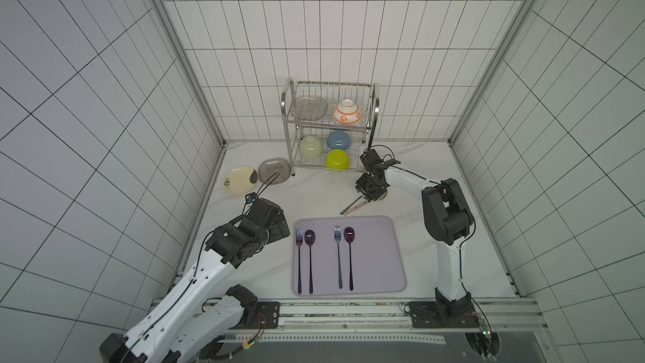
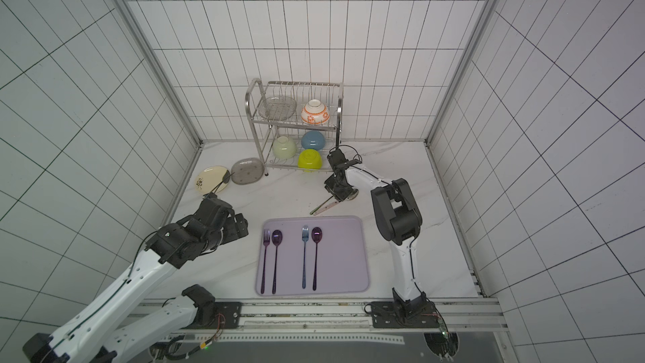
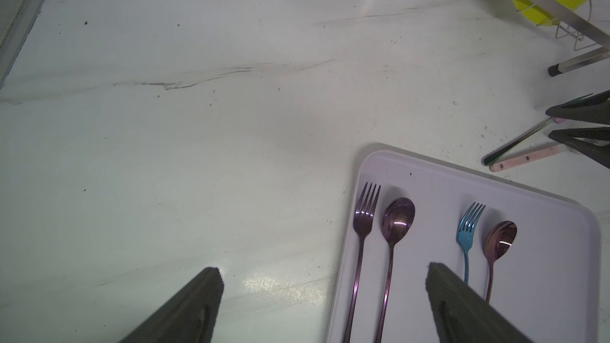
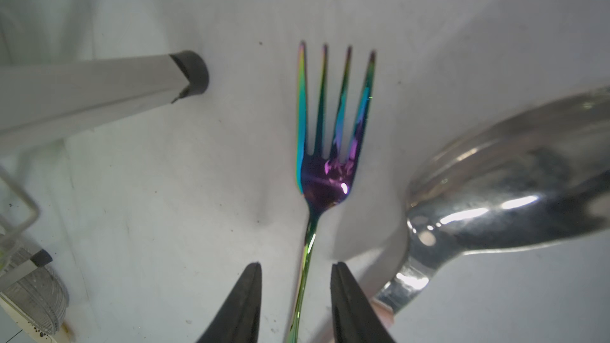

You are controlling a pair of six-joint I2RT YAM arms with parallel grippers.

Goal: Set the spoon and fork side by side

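Note:
On the counter beyond the tray lies a rainbow-coloured fork [image 4: 327, 178], its tines away from my right gripper. A silver spoon [image 4: 502, 184] with a pink handle [image 3: 527, 158] rests to the right of it, handles close together. The right gripper is low over the fork's handle; its fingers are partly open, with the thin handle running between the fingertips, apart from both. My left gripper stands open and empty above the counter left of the tray. On the lilac tray [image 1: 383, 262] lie a purple fork [image 3: 363, 219] and spoon [image 3: 398, 216], then a blue fork [image 3: 469, 225] and dark spoon [image 3: 500, 240].
A metal dish rack [image 1: 289, 124] with bowls stands at the back; one of its legs [image 4: 184, 73] is close to the rainbow fork. Two plates [image 1: 240, 180] lie at the back left. The tray's right part and the right counter are bare.

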